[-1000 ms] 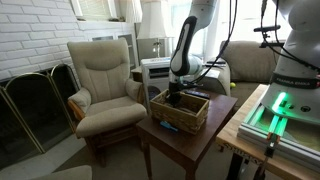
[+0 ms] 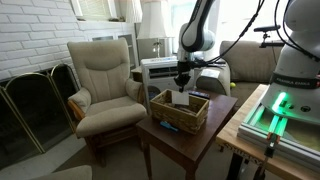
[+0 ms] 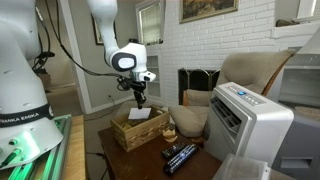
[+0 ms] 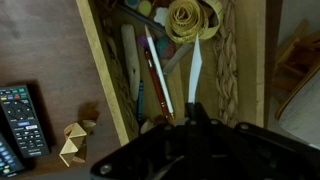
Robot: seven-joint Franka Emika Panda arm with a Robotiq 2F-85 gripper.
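Observation:
Hanging from my gripper [image 2: 182,86] is a flat white sheet, perhaps paper or card [image 2: 180,99], over the wicker basket [image 2: 180,116]. In the wrist view the same sheet [image 4: 195,70] shows nearly edge-on, its near end between the fingertips, which are shut on it. Exterior view 2 has the sheet [image 3: 140,113] slightly tilted, its lower part in front of or within the basket [image 3: 140,133]; the exact height above the contents is hard to tell.
Inside the basket lie a rolled yellow tape measure [image 4: 185,18], a white pencil [image 4: 153,55] and a red pencil [image 4: 158,80]. Beside it on the dark table are two remotes [image 4: 24,118] and a small folded tan piece [image 4: 74,143]. A beige armchair [image 2: 105,80] stands behind.
My gripper has risen from low in the basket to above it. The white sheet has come up with it, not visible a second ago.

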